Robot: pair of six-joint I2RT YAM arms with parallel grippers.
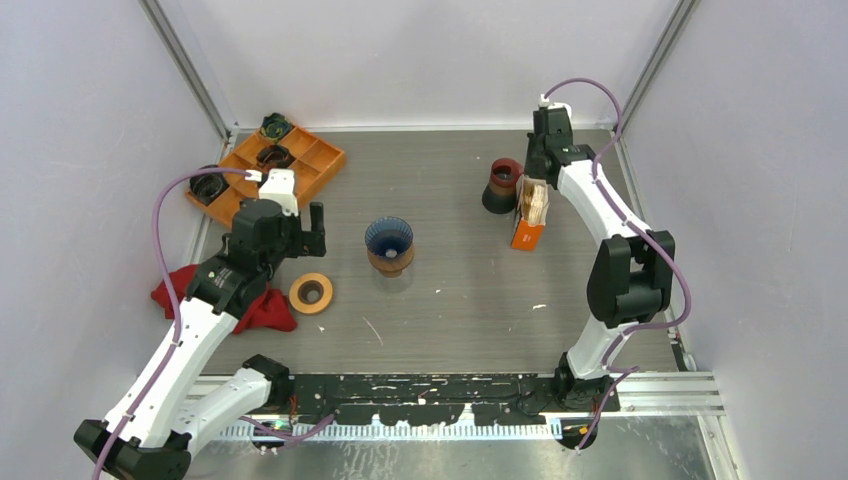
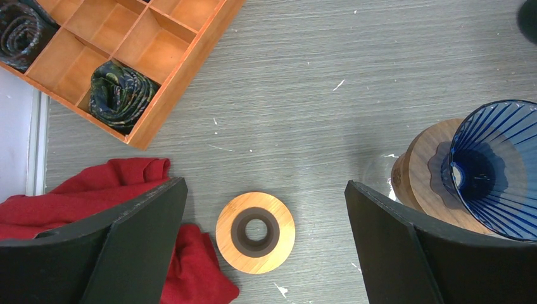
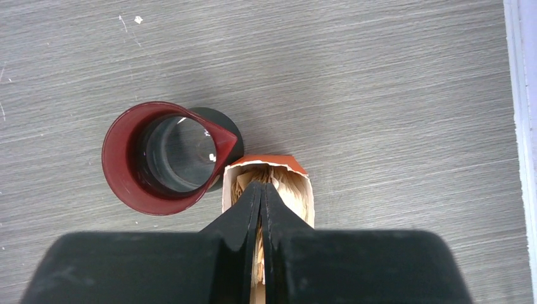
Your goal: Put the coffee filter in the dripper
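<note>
The blue ribbed dripper [image 1: 389, 238] stands on its wooden stand [image 2: 416, 168] near the table's middle. To its right an orange box [image 1: 526, 234] holds several paper filters [image 3: 285, 190], beside a red-rimmed carafe [image 1: 500, 187]. My right gripper is shut over the box's opening; its fingertips cover part of the filters, and I see no filter clearly between them. My left gripper hangs open at the left side, above the table, with nothing between its fingers.
A wooden compartment tray [image 1: 320, 165] with dark coiled items is at the back left. A red cloth [image 1: 262, 310] and a tape-like wooden ring [image 1: 310, 280] lie under the left arm. The table between dripper and box is clear.
</note>
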